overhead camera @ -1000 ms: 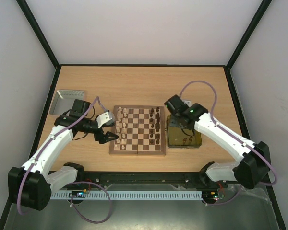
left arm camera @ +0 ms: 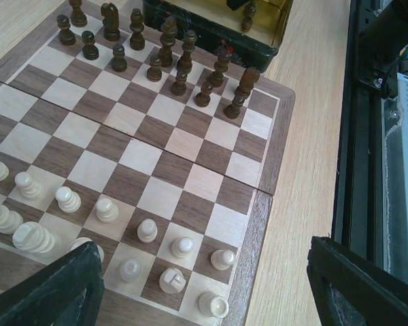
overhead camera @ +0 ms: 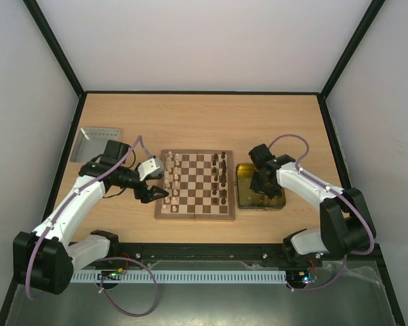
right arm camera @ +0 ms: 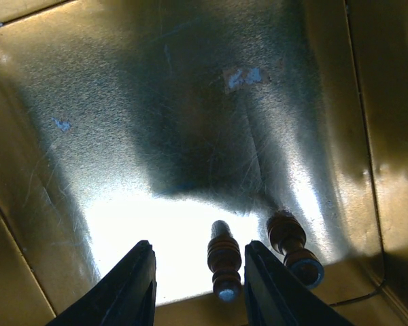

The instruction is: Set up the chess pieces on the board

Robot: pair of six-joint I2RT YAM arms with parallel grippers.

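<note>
The chessboard (overhead camera: 194, 210) carries white pieces (left arm camera: 147, 229) along one side and dark pieces (left arm camera: 166, 41) along the other. My right gripper is open over a brass-coloured tin (overhead camera: 239, 202), where two dark pieces lie on the bottom, one (right arm camera: 225, 261) between and just beyond the fingertips, the other (right arm camera: 292, 248) to its right. My left gripper stands open at the white side of the board with nothing held.
An empty-looking silver tray (overhead camera: 92, 142) sits at the back left. The table (overhead camera: 197, 119) is clear behind the board. The dark frame edge runs along the front.
My right arm has moved down and to the right from higher up into a lower position over the tin. The left arm is nearly unchanged.
</note>
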